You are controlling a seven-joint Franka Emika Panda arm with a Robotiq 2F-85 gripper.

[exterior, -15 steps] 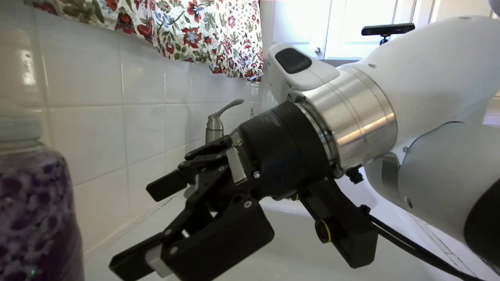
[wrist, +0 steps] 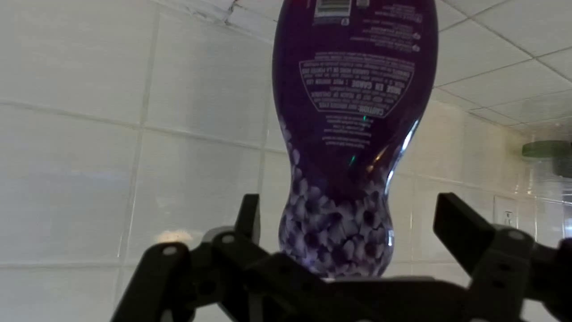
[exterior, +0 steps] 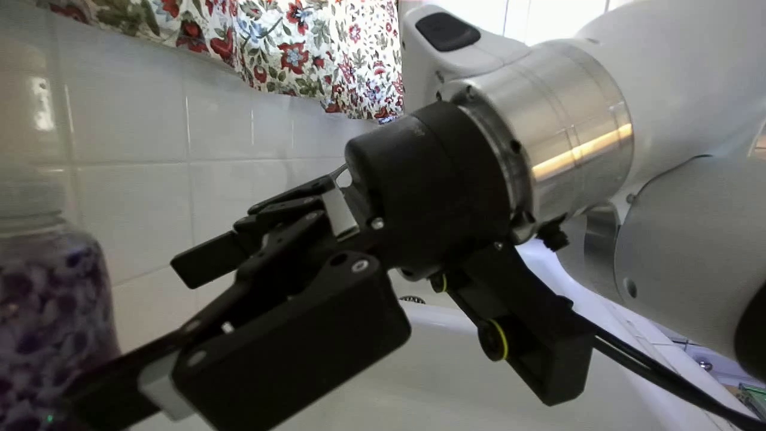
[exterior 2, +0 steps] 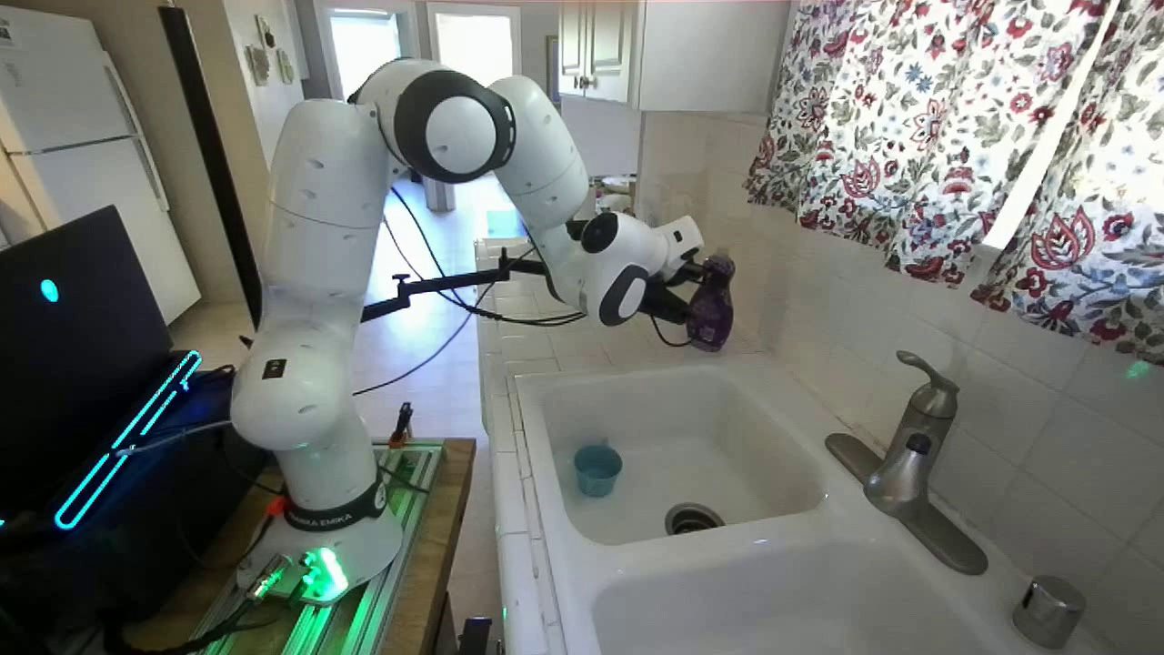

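A purple soap bottle [wrist: 354, 134] with a pale petal pattern fills the middle of the wrist view, its label text upside down there. Its patterned side shows at the left edge of exterior view 1, and exterior view 2 has the bottle [exterior 2: 712, 306] beyond the sink, near the tiled wall. My gripper is open, with one finger [wrist: 248, 219] and the other finger [wrist: 454, 228] on either side of the bottle in that view. A gap shows between each finger and the bottle's outline. In exterior view 1 the nearer finger [exterior: 108, 391] overlaps the bottle; contact cannot be made out.
A white double sink [exterior 2: 807, 546] lies in front of the bottle, with a blue cup [exterior 2: 597, 469] in one basin. The faucet [exterior 2: 917, 437] rises at its wall side. Floral curtains [exterior 2: 906, 131] hang above. Tiled wall [wrist: 198, 177] stands close behind the bottle.
In exterior view 1 my gripper has shifted left and closer to the bottle, its nearer finger now overlapping it. The faucet seen behind the gripper before is now hidden by the arm.
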